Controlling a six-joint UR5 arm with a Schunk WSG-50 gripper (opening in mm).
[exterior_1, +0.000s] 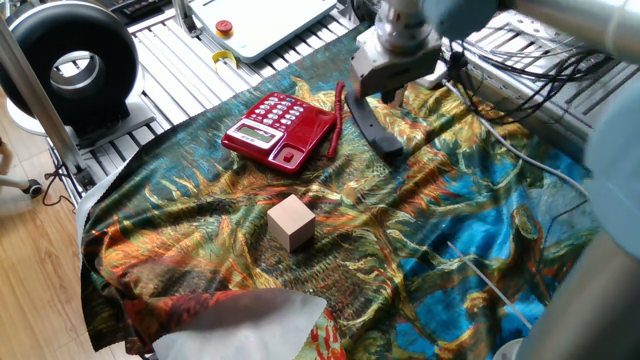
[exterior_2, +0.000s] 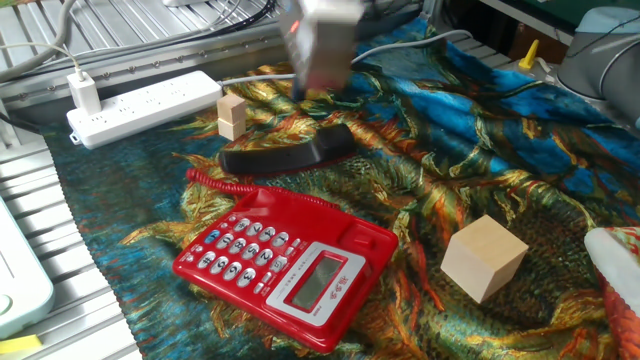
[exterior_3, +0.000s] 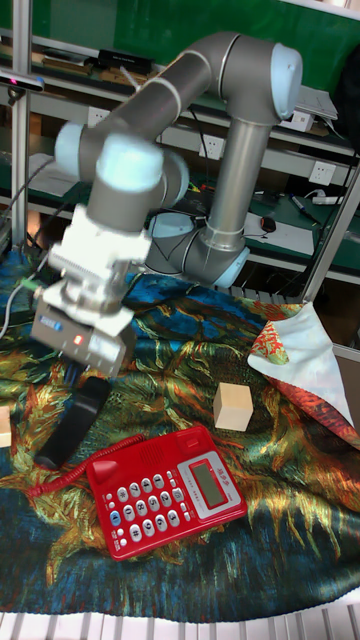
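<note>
A red desk phone lies on the patterned cloth, its cradle empty. Beside it rests its black handset, tied to the base by a coiled red cord. My gripper hangs low over the far side of the handset, near one end in the overhead angle of exterior view 1. In exterior view 2 the gripper body is blurred and stands above and behind the handset. Its fingers are dark and small here; whether they are apart or together does not show. No object visibly hangs from it.
A large wooden cube sits on open cloth beside the phone. Small wooden blocks stand near a white power strip behind the handset. Cables run along the far edge. A folded corner of cloth lies past the cube.
</note>
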